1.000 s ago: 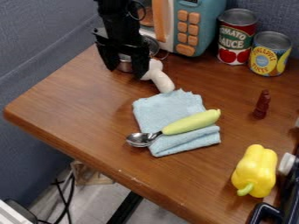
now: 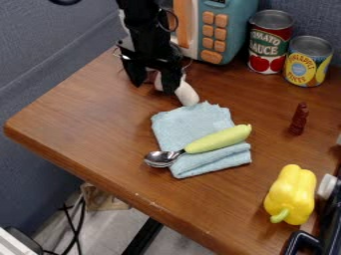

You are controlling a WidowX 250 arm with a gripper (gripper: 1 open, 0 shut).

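My black gripper (image 2: pixel 152 66) is low at the back left of the table, over a white object (image 2: pixel 184 93) with a rounded end. I cannot tell whether its fingers are open or shut on it. A light blue cloth (image 2: pixel 180 127) lies folded mid-table, with a spoon (image 2: pixel 213 140) with a pale yellow-green handle lying across it.
A toy microwave (image 2: pixel 220 40), a tomato sauce can (image 2: pixel 268 45) and a yellow-labelled can (image 2: pixel 306 62) stand at the back. A small brown bottle (image 2: pixel 298 119) and a yellow pepper (image 2: pixel 290 194) are at the right. The left of the table (image 2: pixel 94 129) is otherwise clear.
The gripper has shifted slightly over the last second around the white object. The cloth, spoon and other items have not moved.
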